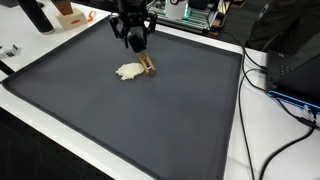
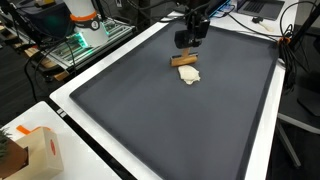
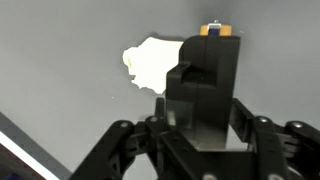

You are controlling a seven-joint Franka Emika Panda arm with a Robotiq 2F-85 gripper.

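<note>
A brown block-like piece lies on the dark mat directly below my gripper; in the second exterior view the brown piece looks long and low. Right beside it is a crumpled white cloth, also plain in the wrist view as a white cloth. From above, a dark blocky shape at my fingers covers most of the brown piece, leaving only an orange-brown end with a blue patch. Whether my fingers touch the piece, or how far apart they are, is hidden.
The dark mat is clear in front and to the right. A brown box stands beyond its back left edge. Cables run along the right side, near a dark device.
</note>
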